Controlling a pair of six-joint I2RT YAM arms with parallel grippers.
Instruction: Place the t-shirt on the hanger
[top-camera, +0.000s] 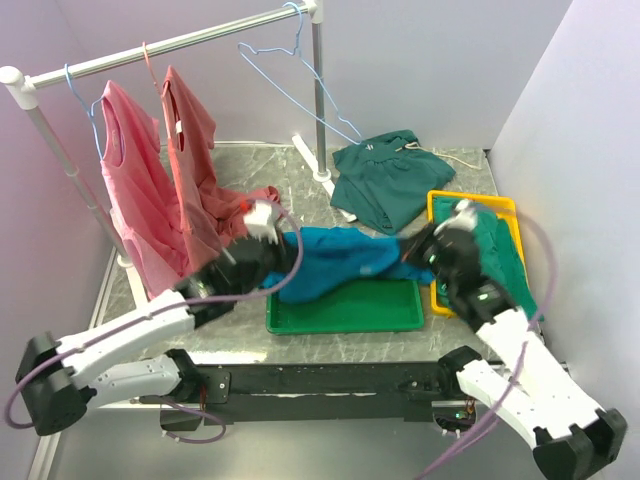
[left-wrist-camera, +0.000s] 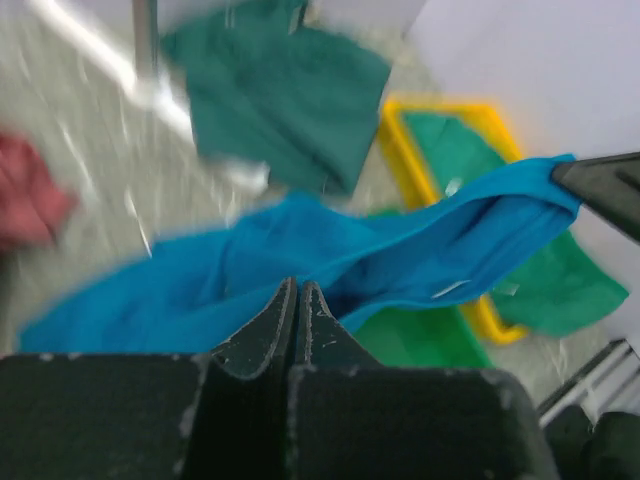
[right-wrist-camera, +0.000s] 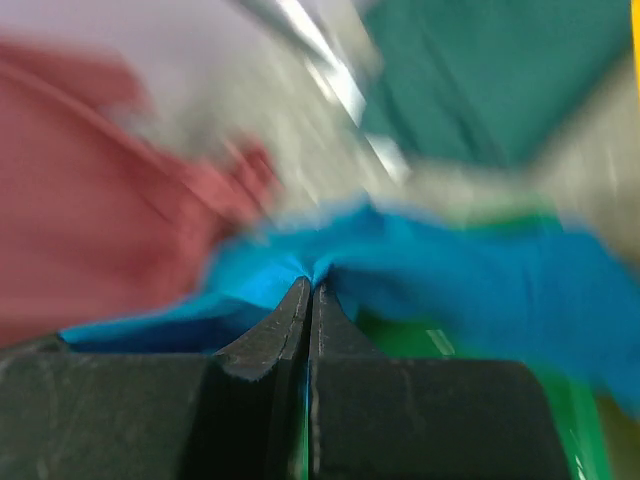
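The blue t-shirt (top-camera: 335, 260) is stretched between my two grippers, low over the green tray. At its left end my left gripper (top-camera: 280, 255) is shut on the cloth, which runs from the fingertips in the left wrist view. My right gripper (top-camera: 410, 255) is shut on the other end; a fold of blue cloth (right-wrist-camera: 345, 262) meets its fingertips in the right wrist view. An empty blue wire hanger (top-camera: 275, 80) hangs at the right end of the rack's rail (top-camera: 180, 42), away from both grippers. Motion blurs both arms and the wrist views.
Pink (top-camera: 140, 190) and salmon-red (top-camera: 185, 140) garments hang at the rack's left, the latter near my left arm. The green tray (top-camera: 345, 315) lies below the shirt. A dark green garment (top-camera: 380, 180) lies behind; a yellow bin (top-camera: 518, 225) with green cloth stands right.
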